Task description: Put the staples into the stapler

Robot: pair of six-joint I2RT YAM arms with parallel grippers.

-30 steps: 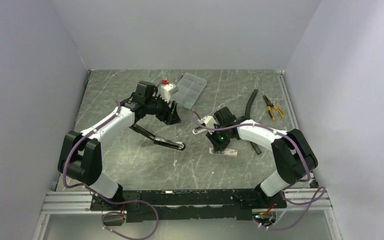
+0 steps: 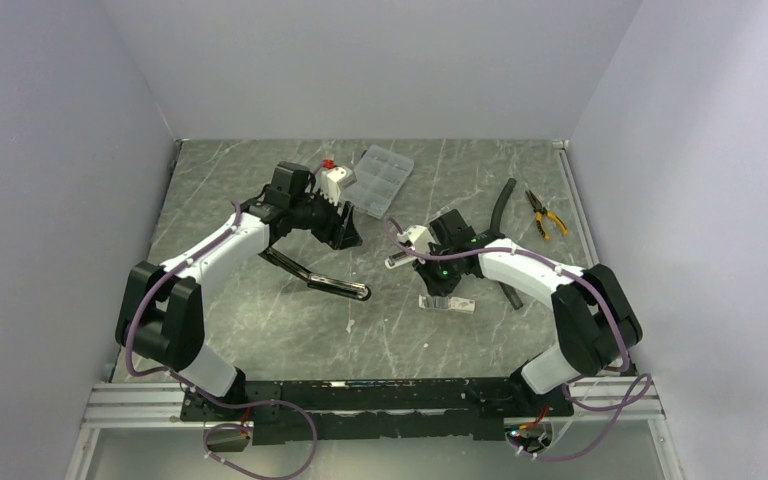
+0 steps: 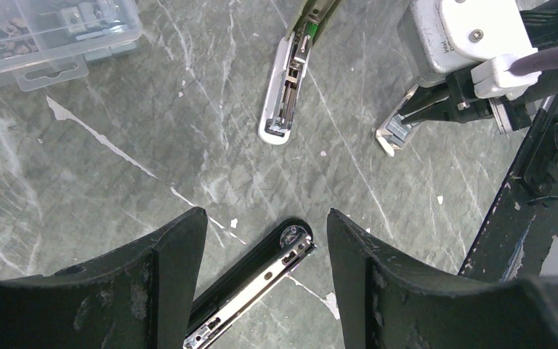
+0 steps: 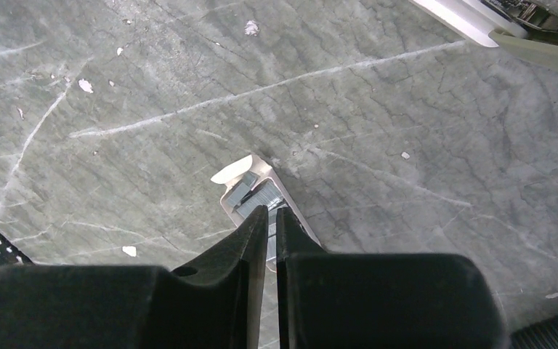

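A small open box of grey staples (image 4: 263, 195) lies on the table, a pale flap at its end. Just over it is my right gripper, its fingertips a narrow gap apart; staples show through, and I make out nothing held. The white-and-green stapler (image 3: 275, 109) lies opened up in the left wrist view, its metal channel exposed. Folded out flat, a black stapler (image 2: 340, 288) rests left of centre. My left gripper is wide open above the table, with nothing in its grasp; the black stapler's end shows below and between its fingers.
A clear compartment box (image 2: 382, 178) stands at the back. Yellow-handled pliers (image 2: 545, 214) and a dark curved bar (image 2: 502, 208) lie on the right, the bar passing under my right arm. The front middle of the table is mostly clear apart from small flecks.
My right gripper has shifted slightly at the staple box, and its arm has swung a little outward to the right. The left arm, the box and the staplers stay put.
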